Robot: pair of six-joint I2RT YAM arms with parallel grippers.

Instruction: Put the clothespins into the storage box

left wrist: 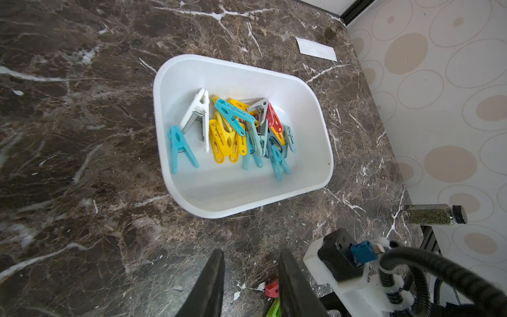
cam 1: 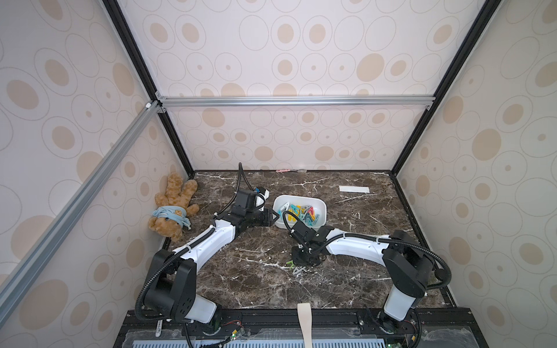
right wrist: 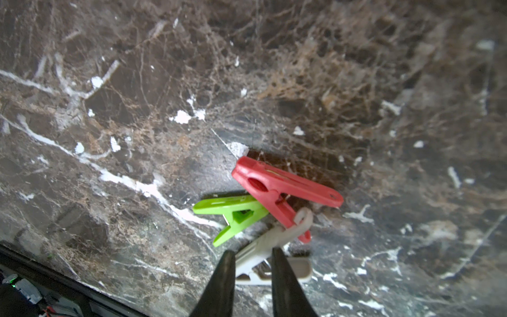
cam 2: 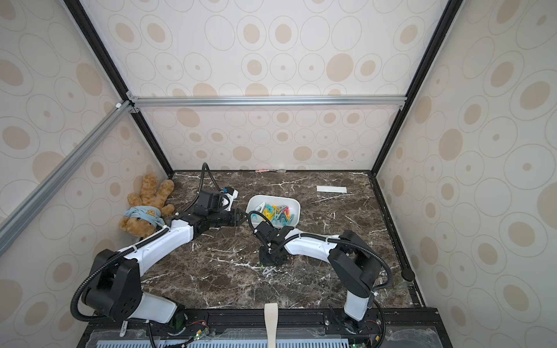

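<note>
The white storage box (left wrist: pixel 243 200) holds several blue, yellow, white, grey and red clothespins. My left gripper is partly open just left of the box in the top views, its fingers apart with nothing held. In the right wrist view, a red clothespin (right wrist: pixel 295 186) overlaps a green clothespin (right wrist: pixel 232 206) and a white clothespin (right wrist: pixel 272 245) on the table. My right gripper stands partly open over this cluster, its fingertips apart on either side of part of the white pin. Whether they touch it, I cannot tell.
A teddy bear (cam 1: pixel 172 211) lies at the left wall. Toward the back right is a white strip (cam 1: pixel 354 189). My right arm (cam 1: pixel 356 246) reaches across the table in front of the box. The table's right part is otherwise clear except for a spice jar at the right edge.
</note>
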